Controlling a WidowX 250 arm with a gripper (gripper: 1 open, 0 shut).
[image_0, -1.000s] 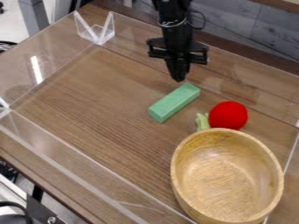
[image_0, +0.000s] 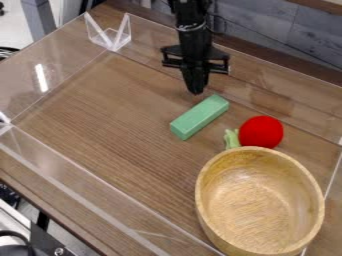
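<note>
The black gripper (image_0: 197, 62) hangs at the top middle over the wooden table (image_0: 94, 130), its fingertips low near the surface, just behind a light green rectangular block (image_0: 199, 117). Nothing shows between its fingers; whether they touch the table cannot be told. To the right are a red round object (image_0: 261, 131) and a small pale green item (image_0: 231, 138) beside it, partly hidden. A large tan bowl (image_0: 259, 200) fills the lower right.
A clear wire or plastic holder (image_0: 110, 30) stands at the upper left. A wall edges the table at the back. The left and middle of the table are otherwise clear.
The gripper has shifted slightly to the left. The objects on the table look unmoved.
</note>
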